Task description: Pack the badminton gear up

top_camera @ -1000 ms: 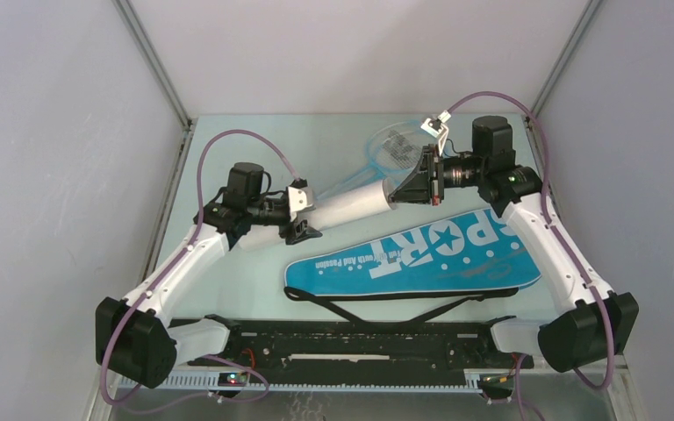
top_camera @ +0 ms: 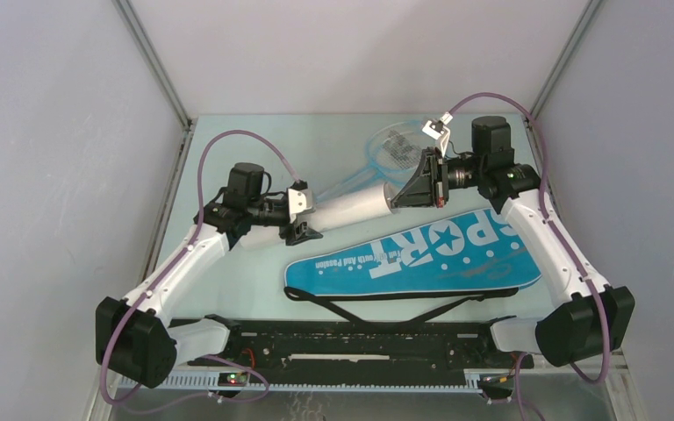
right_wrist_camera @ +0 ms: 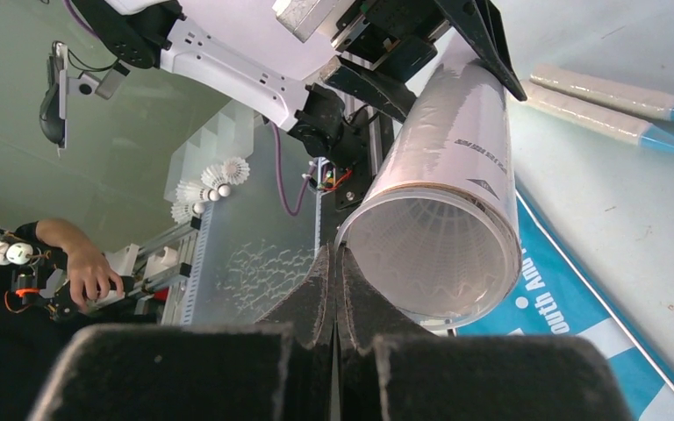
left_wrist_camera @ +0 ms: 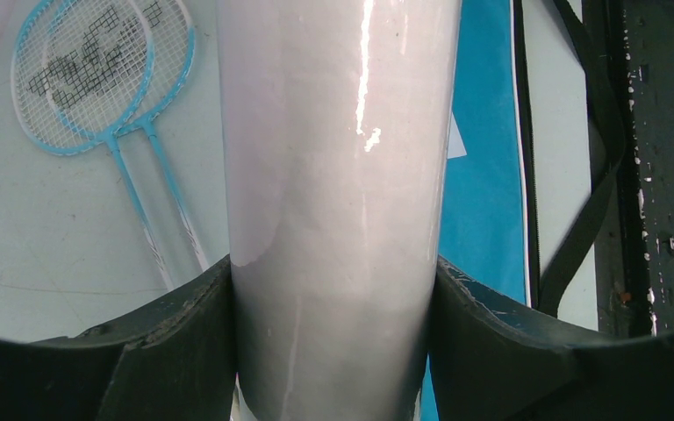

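A white shuttlecock tube is held raised at a slant by my left gripper, whose fingers clamp its body in the left wrist view. My right gripper is shut, its tips at the rim of the tube's end, which faces the right wrist camera with a translucent round cap or inside showing. Two light-blue rackets lie on the table behind the tube. The blue bag printed SPORT lies flat in front, with its black strap along the near edge.
The table is clear at the back left. Its near edge has a dark rail. In the right wrist view, shuttlecocks sit by a clear bin off the table, and a person's hand shows at the left.
Very little differs; my right arm has shifted very slightly at the tube's end, and the left arm holds still.
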